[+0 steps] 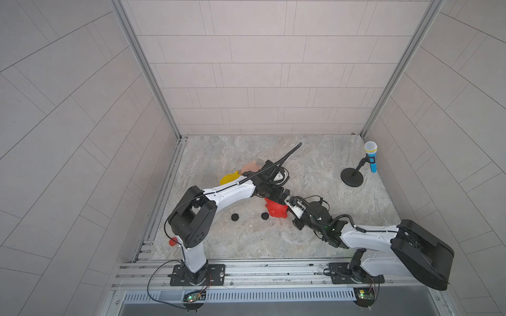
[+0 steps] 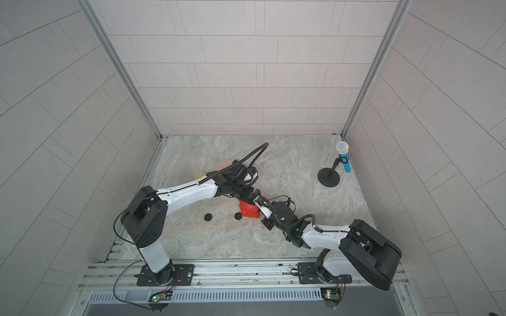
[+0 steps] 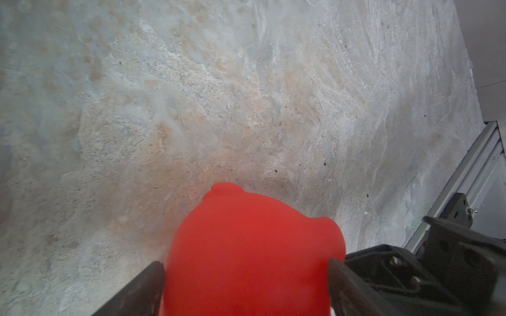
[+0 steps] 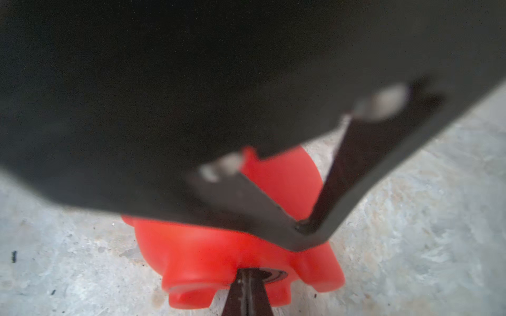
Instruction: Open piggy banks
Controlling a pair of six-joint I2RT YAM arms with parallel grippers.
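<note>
My left gripper is over the red piggy bank, which fills the lower left wrist view between open, blurred fingers. In the right wrist view its underside faces me, showing legs and a dark round opening; my right gripper has its shut tip at that opening, partly hidden by a large dark part. Two black discs lie on the table left of the red bank. A yellow piggy bank and a pink one are behind my left arm, partly hidden.
A black stand with a blue tube stands at the back right. A small red item lies by the left arm's base. The back centre and front middle of the marble table are mostly clear.
</note>
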